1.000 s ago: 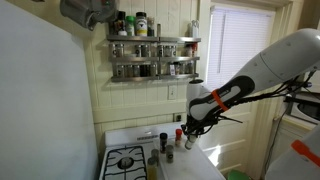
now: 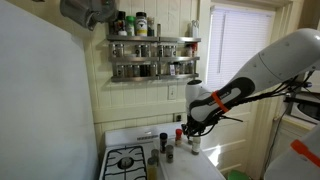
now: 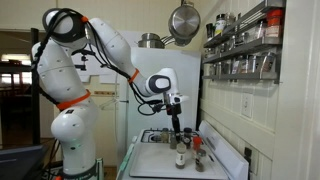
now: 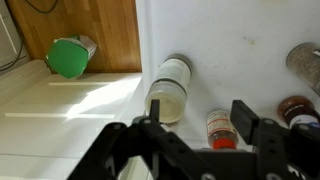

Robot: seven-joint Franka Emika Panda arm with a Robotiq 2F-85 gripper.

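A small clear jar with a pale lid (image 4: pixel 168 98) stands on the white counter, nearly under the left finger in the wrist view. The gripper is part open, with no object held between its fingers. A red-capped jar (image 4: pixel 220 130) sits just to the right, close to the other finger. In exterior view 2 the gripper (image 3: pixel 177 127) points down above the pale jar (image 3: pixel 181 156), apart from it. Exterior view 1 shows the same jar (image 2: pixel 196 145) below the gripper, whose fingertips are too small to make out.
More spice jars (image 4: pixel 298 110) stand at the wrist view's right. A green-lidded container (image 4: pixel 70 57) lies beyond the counter edge on the left. The stove (image 2: pixel 124 163) is beside the counter; shelves of jars (image 2: pixel 152 50) hang on the wall.
Over the last second the gripper has shifted only slightly in exterior view 1. The jar itself shows little change, and the other jars stay put.
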